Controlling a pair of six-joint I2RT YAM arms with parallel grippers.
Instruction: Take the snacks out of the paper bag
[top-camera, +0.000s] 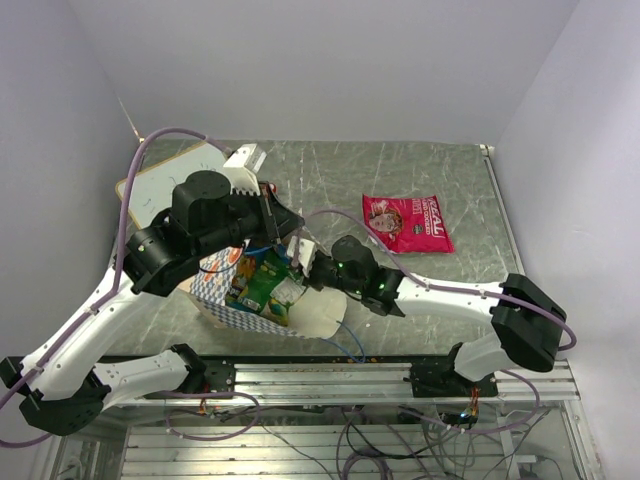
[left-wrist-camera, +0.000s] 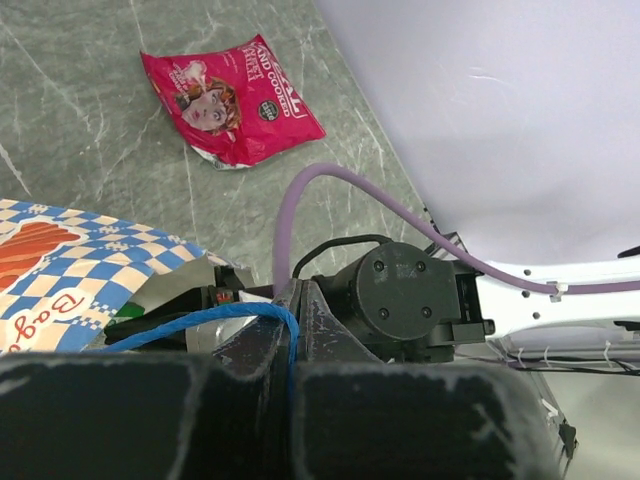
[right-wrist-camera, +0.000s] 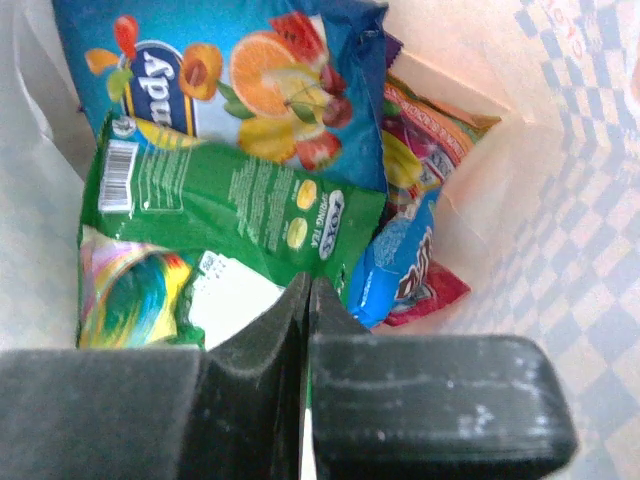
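Note:
The checkered paper bag (top-camera: 240, 318) lies tipped with its mouth open in the top view. My left gripper is shut on the bag's blue cord handle (left-wrist-camera: 215, 313), which runs up between its fingers. In the right wrist view, my right gripper is shut, with nothing visible between its fingers, over the snacks inside. A green packet (right-wrist-camera: 240, 205) lies there across a blue fruit-print pack (right-wrist-camera: 240, 75). Beside them sit a small blue wrapper (right-wrist-camera: 390, 265) and a red-orange one (right-wrist-camera: 425, 135). The finger bodies hide the bag's lower part.
A red snack packet (top-camera: 407, 224) lies alone on the grey table, right of the bag. A white board (top-camera: 165, 185) is at the back left. Bare table (top-camera: 340, 165) stretches behind the arms and around the red packet.

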